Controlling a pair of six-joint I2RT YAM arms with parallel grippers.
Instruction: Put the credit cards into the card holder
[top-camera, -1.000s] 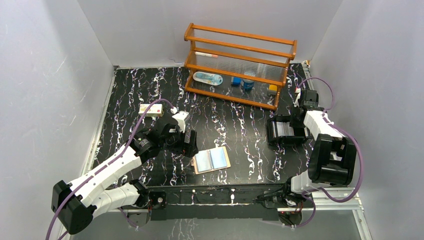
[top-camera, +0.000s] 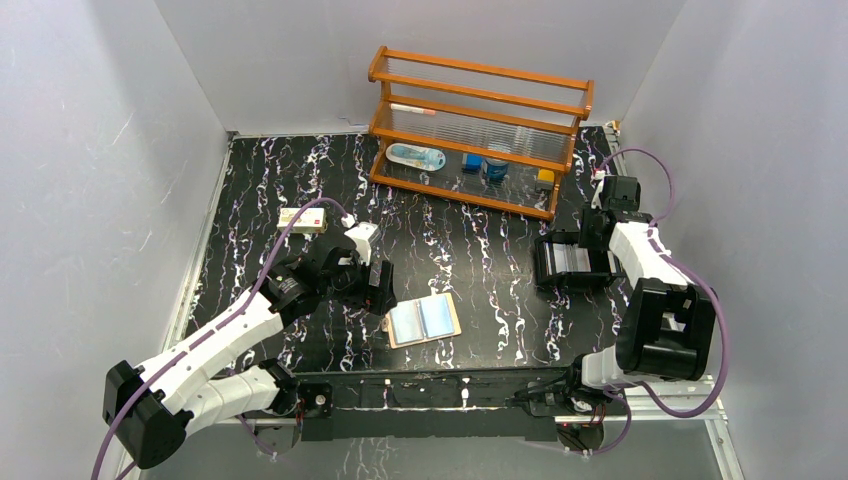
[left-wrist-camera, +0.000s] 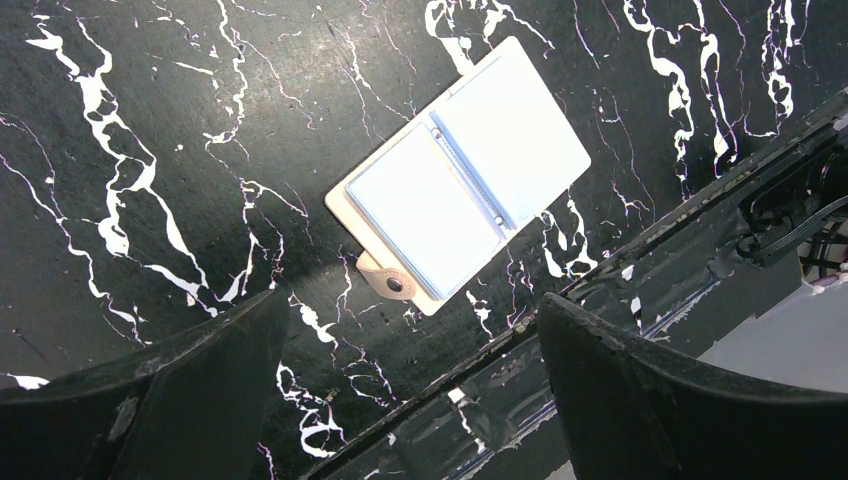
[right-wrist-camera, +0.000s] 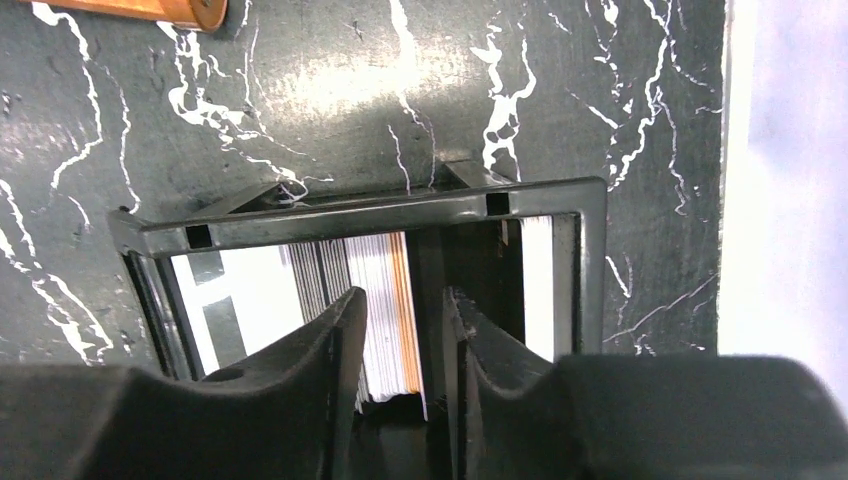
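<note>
The card holder lies unfolded and flat near the front edge of the table, with two clear pockets and a tan snap tab. In the left wrist view my left gripper hovers above it, fingers wide apart and empty. At the right, a black tray holds a row of upright cards, white and striped with some orange edges. My right gripper is over this tray, its fingers part open, with the row's right end showing in the gap between them. Whether the fingertips touch any card I cannot tell.
A wooden rack stands at the back with a blue jar and small items on it. A small pale box sits at the left. Between holder and tray the table is clear. A wall rises just right of the tray.
The right arm has shifted very slightly to the right and back over the tray. The left arm, card holder and tray have stayed put.
</note>
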